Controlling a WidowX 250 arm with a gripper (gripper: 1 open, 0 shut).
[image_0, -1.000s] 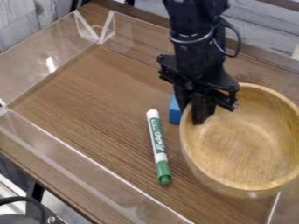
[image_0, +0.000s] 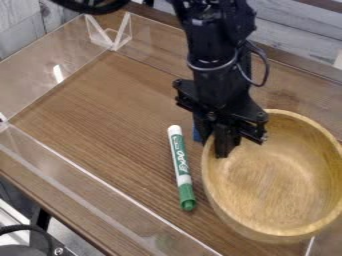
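My black gripper (image_0: 222, 130) reaches down from the top centre and is shut on the far left rim of a yellow oval bowl (image_0: 278, 185), which fills the lower right. A blue object (image_0: 201, 129) is mostly hidden behind the gripper. A green and white marker labelled EXPO (image_0: 182, 168) lies on the wooden table just left of the bowl.
The wooden table (image_0: 94, 120) is clear on the left. Clear plastic walls (image_0: 27, 70) edge it, with a white bracket (image_0: 110, 30) at the top left. Dark cables sit at the bottom left corner.
My gripper has moved slightly left with the bowl in it, and the bowl sits nearer the marker. The blue object is now more hidden.
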